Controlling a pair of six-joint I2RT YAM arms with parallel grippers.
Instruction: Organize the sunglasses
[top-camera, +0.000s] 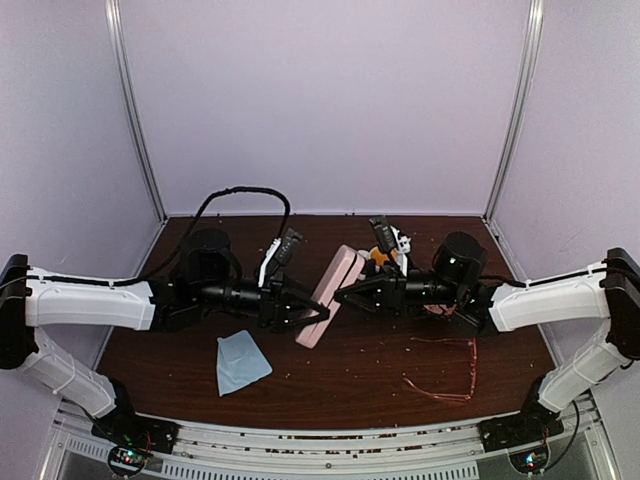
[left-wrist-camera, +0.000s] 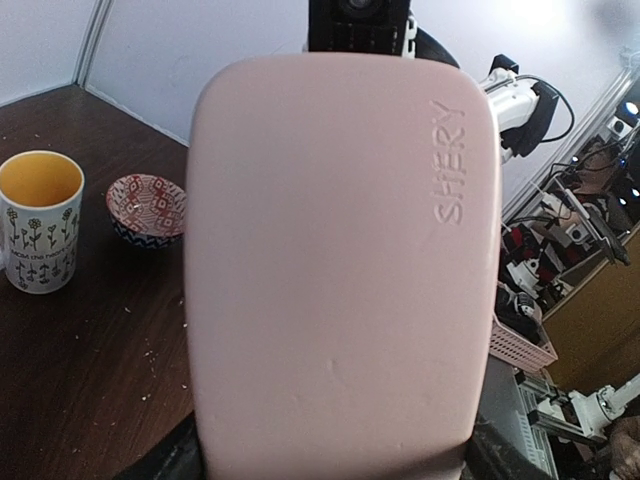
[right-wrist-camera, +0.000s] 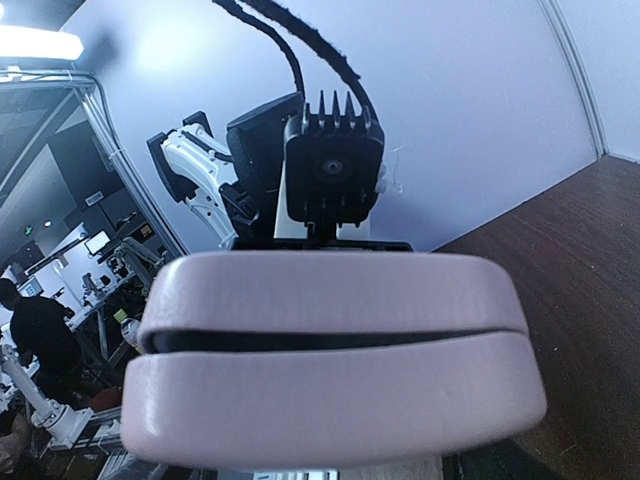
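Observation:
A pink glasses case hangs tilted above the middle of the table, between both grippers. My left gripper is shut on its lower part; in the left wrist view, its broad face hides most of the fingers. My right gripper touches the seam side, but whether its fingers are closed on the case is hidden. In the right wrist view a narrow dark gap runs between the case's two halves. Red-framed glasses lie at the right front. A light blue cloth rests at the left front.
In the left wrist view a flower-patterned mug and a red patterned bowl stand on the table. From above, the right arm partly covers them. The table's front middle is clear.

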